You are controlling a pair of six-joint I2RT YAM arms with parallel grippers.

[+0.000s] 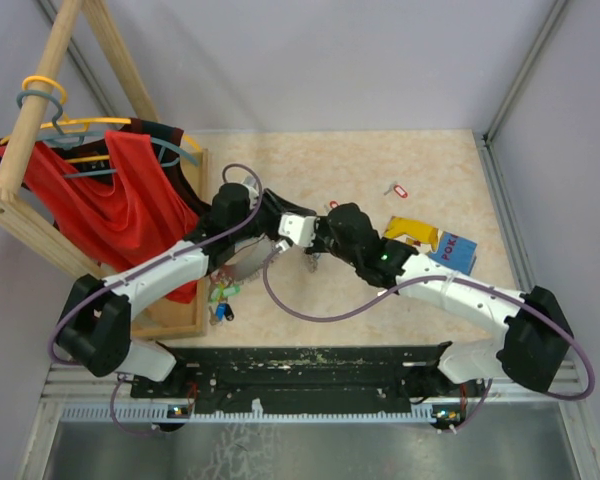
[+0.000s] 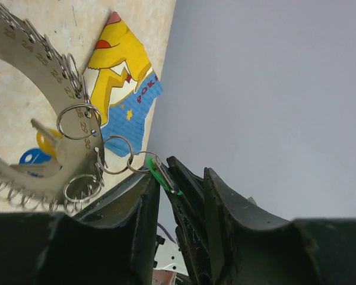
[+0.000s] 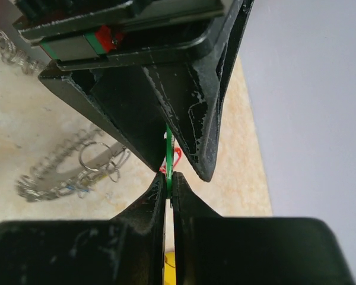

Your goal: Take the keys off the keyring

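My two grippers meet mid-air above the table, left (image 1: 285,215), right (image 1: 315,235). A small green tag (image 3: 169,148) with a split ring (image 2: 143,153) is between them. In the right wrist view, my right gripper is shut on the tag's lower end, and the left gripper's black fingers (image 3: 190,119) stand either side above it, slightly apart. In the left wrist view the tag (image 2: 164,176) points into the right gripper's tips. A large numbered metal ring with loops (image 2: 77,119) hangs below, joined to the tag by linked split rings. Whether keys hang from the green tag is unclear.
The clothes rack (image 1: 30,150) with red garment fills the left. A yellow and blue folded cloth (image 1: 450,250) and small red tags (image 1: 400,191) lie on the right of the table (image 1: 330,160). The back of the table is largely clear.
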